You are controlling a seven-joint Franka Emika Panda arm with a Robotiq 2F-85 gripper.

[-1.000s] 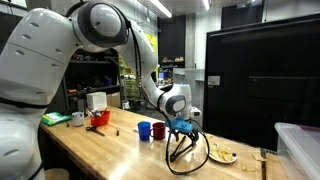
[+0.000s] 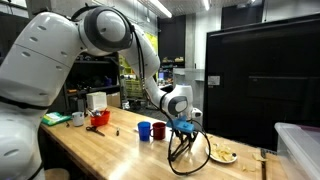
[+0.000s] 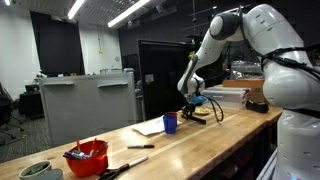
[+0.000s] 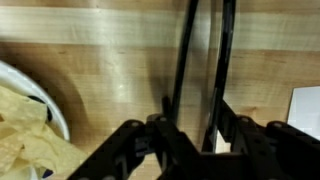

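Two long, thin black strips (image 4: pixel 222 55), which look like the legs of tongs, run up the wrist view from my gripper. They lie close together and spread slightly farther apart towards the gripper's dark fingers. Whether the fingers bear on them is hard to make out. At the left of the wrist view is a white bowl (image 4: pixel 61 125) with yellowish chips (image 4: pixel 22 120) in it. The same bowl (image 2: pixel 221 161) appears to the right of the gripper in exterior view 1. Low over the wooden table, the gripper is dark and small in both exterior views.
A blue cup (image 2: pixel 144 131) and a red cup (image 2: pixel 159 131) stand left of the gripper. Farther left is a red container (image 3: pixel 87 158) with tools. A large black screen is behind the table. Bare wood (image 2: pixel 115 155) shows at the front.
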